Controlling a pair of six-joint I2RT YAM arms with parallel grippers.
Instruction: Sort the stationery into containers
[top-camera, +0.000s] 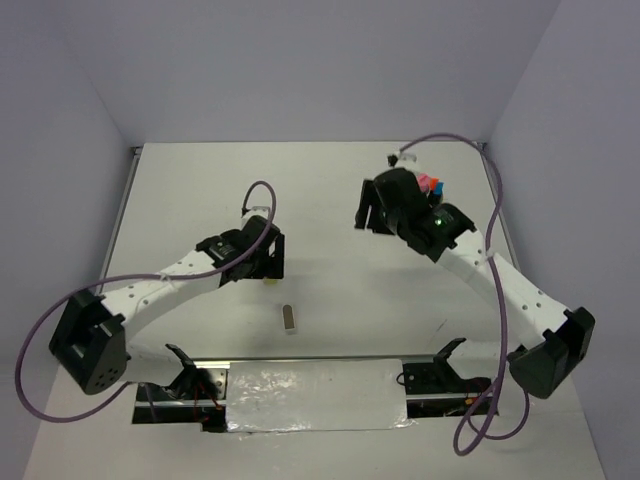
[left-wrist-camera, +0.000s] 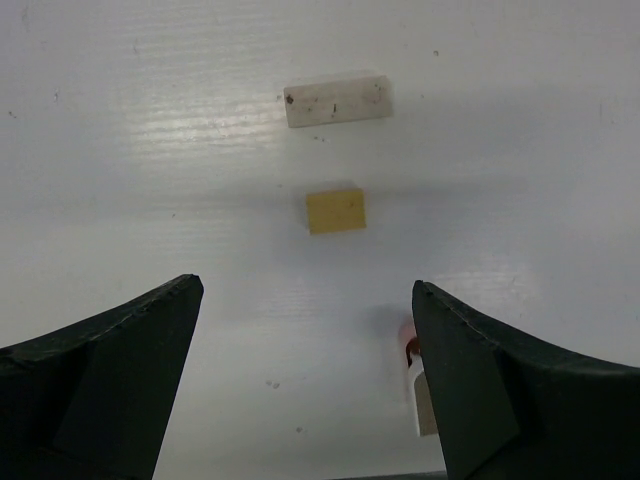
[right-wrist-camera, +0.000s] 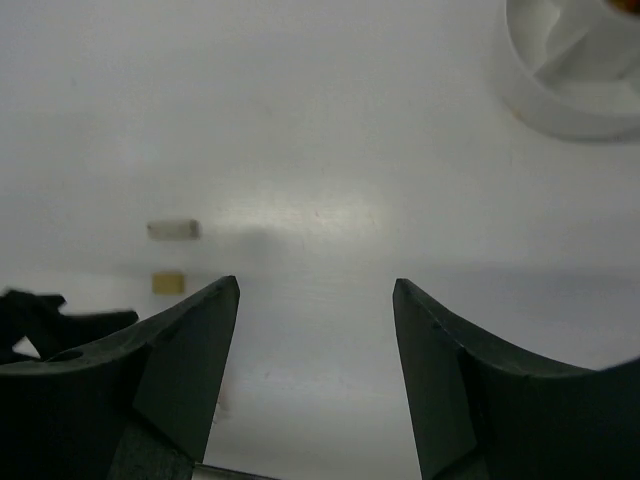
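A pale, smudged eraser (left-wrist-camera: 340, 102) lies beyond a small yellow block (left-wrist-camera: 336, 211) in the left wrist view. The two lie apart on the white table. Above them is my left gripper, open and empty. A third, elongated piece with a pale sleeve (left-wrist-camera: 425, 402) is partly hidden by the right-hand finger; from the top it lies nearer the table's front (top-camera: 289, 318). My right gripper hangs open over bare table. The white round container (right-wrist-camera: 560, 112) shows at that view's upper right; from the top my right arm mostly covers it.
Pink, orange and blue items (top-camera: 430, 184) peek out behind the right arm. My left gripper's dark fingers (right-wrist-camera: 95, 325) enter the right wrist view from the left. Between the two arms the table is mostly clear.
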